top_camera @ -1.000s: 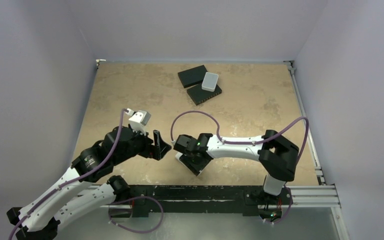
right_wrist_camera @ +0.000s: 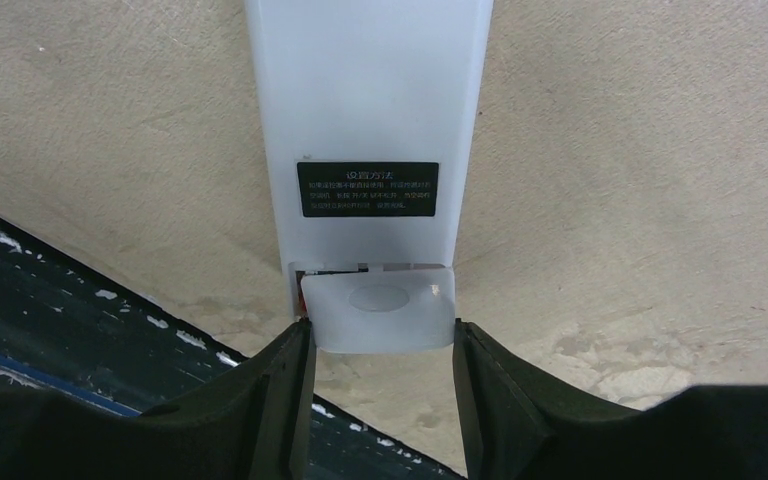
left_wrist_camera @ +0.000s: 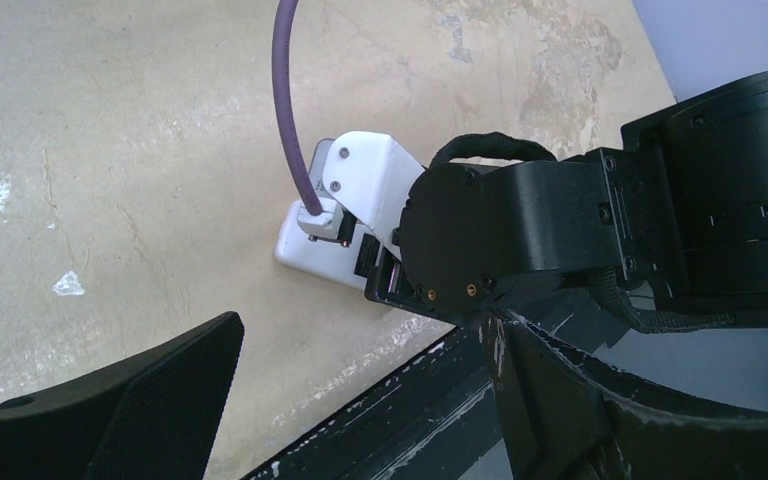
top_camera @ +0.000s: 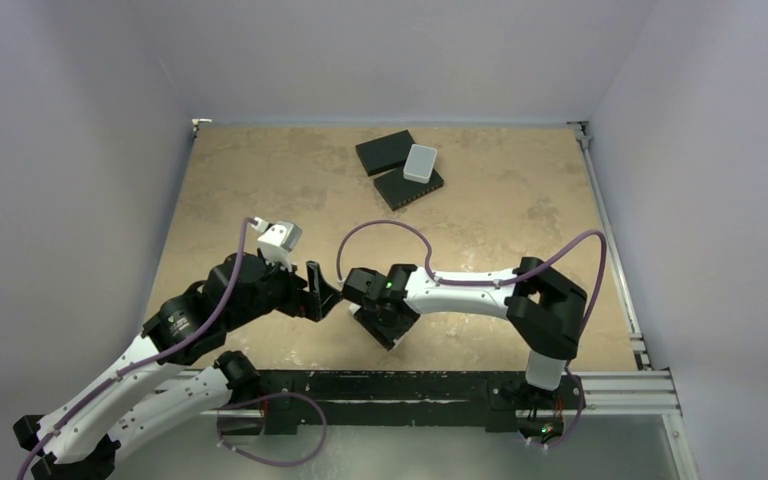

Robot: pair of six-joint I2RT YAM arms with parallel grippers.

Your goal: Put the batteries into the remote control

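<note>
Face down on the table lies the white remote control [right_wrist_camera: 372, 100], its dark label [right_wrist_camera: 367, 190] showing in the right wrist view. At its lower end is the white battery cover [right_wrist_camera: 380, 312], gripped by both sides between the tips of my right gripper. A narrow dark gap with a bit of red shows along the cover's upper left edge; most of the compartment is hidden. From the left wrist view, the remote's end [left_wrist_camera: 318, 255] pokes out beneath the right arm. My left gripper stands open and empty, left of the remote. No batteries can be made out.
Two black boxes [top_camera: 383, 152] lie at the back of the table, with a small white box [top_camera: 420, 163] on top of one. The table's dark front rail [top_camera: 400, 386] runs close to the remote. Open tabletop [top_camera: 500, 220] spreads to the right.
My right arm has shifted slightly to the left in the top view. The left arm and the boxes have stayed where they were.
</note>
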